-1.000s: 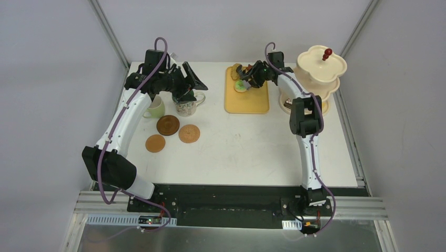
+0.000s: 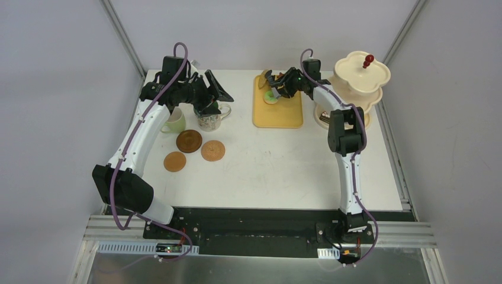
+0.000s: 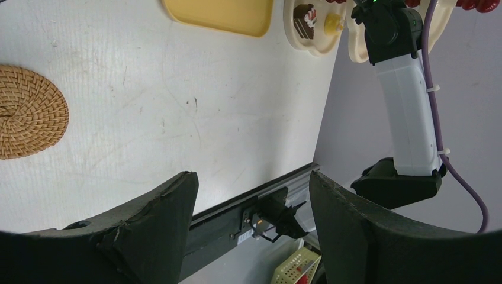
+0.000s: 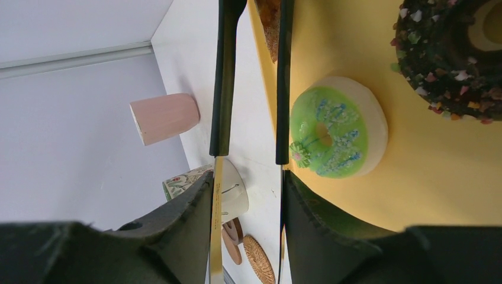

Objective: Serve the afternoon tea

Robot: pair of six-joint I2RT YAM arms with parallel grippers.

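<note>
In the right wrist view my right gripper is closed against the two arms of a pair of tongs (image 4: 222, 83), whose dark ends stand apart over the yellow tray (image 4: 435, 183). A brown pastry (image 4: 269, 26) shows in the gap near one end; whether it is touched I cannot tell. Beside the tongs lie a green-iced donut (image 4: 334, 127) and a dark sprinkled donut (image 4: 453, 65). My left gripper is wide open and empty, hanging above a patterned cup (image 2: 208, 123) in the top view.
A tiered cream stand (image 2: 358, 77) with a cake slice (image 3: 305, 22) on a lower level stands at the back right. Left are a green cup (image 2: 175, 122), a brown saucer (image 2: 189, 141) and two woven coasters (image 2: 213, 150). The table's front middle is clear.
The right gripper and tongs have shifted slightly over the back of the tray. The left arm and the items on the table look unmoved.
</note>
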